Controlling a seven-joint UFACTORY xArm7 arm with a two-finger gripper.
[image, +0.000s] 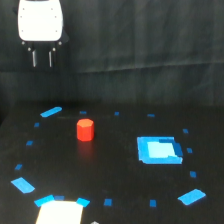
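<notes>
High at the upper left, my gripper hangs under a white wrist with two thin dark fingers pointing down. The fingers stand apart and only the dark backdrop shows between them. A red block sits on the black table, left of centre, well below the gripper and to its right. To the right of the block lies a square outlined in blue tape with a white patch inside.
Blue tape strips and small blue marks are stuck around the table. A bright white object is cut off at the bottom left edge. Between the red block and the taped square the table is clear. A dark curtain hangs behind.
</notes>
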